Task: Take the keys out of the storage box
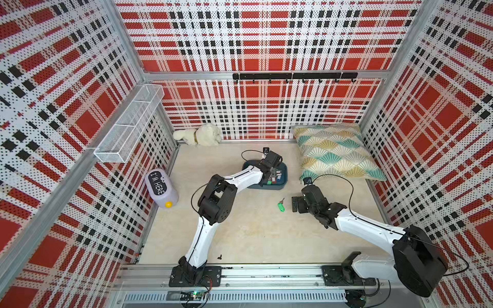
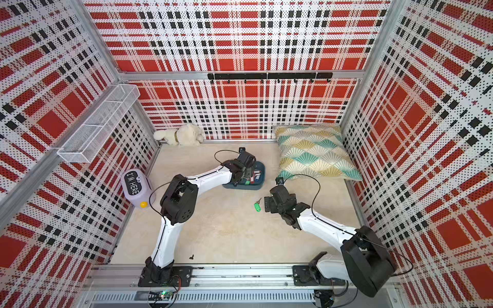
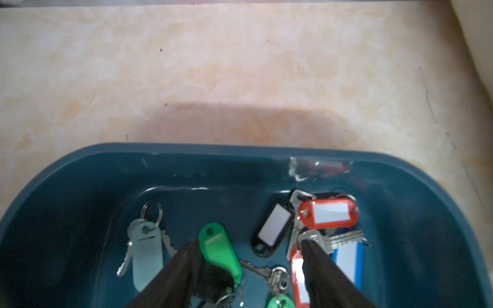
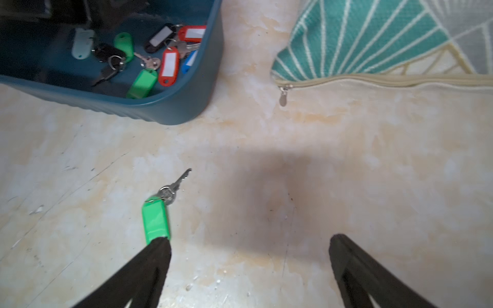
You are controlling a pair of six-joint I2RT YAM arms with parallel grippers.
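In the left wrist view a dark teal storage box (image 3: pixel 256 159) holds several keys with coloured tags (image 3: pixel 328 211). My left gripper hangs over them, fingers apart, with keys visible below and between them; whether it holds anything is unclear. One key with a green tag (image 4: pixel 155 220) lies on the table outside the box, in front of it. My right gripper is open just right of that key, nothing between its fingers.
A patterned cushion (image 1: pixel 336 148) fills the back right, a plush toy (image 1: pixel 205 136) the back left, and a lilac object (image 1: pixel 161 187) the left side. The front table (image 1: pixel 246 236) is mostly clear.
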